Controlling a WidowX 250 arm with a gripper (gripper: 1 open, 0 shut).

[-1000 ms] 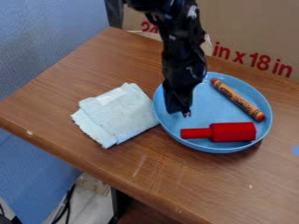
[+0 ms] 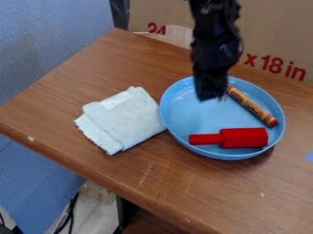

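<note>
My gripper (image 2: 210,90), dark and blurred, hangs over the back left part of a blue plate (image 2: 202,122); whether its fingers are open or shut is unclear. On the plate lie an orange crayon (image 2: 253,104) at the right and a red object with a narrow handle (image 2: 241,138) at the front. A folded pale cloth (image 2: 120,120) lies on the table left of the plate.
The wooden table (image 2: 73,101) is clear at the back left and at the front. A cardboard box (image 2: 269,37) stands behind the plate. A blue surface lies beyond the table's left edge.
My gripper has moved up and to the right, toward the back of the plate. The plate, its contents and the cloth look unchanged.
</note>
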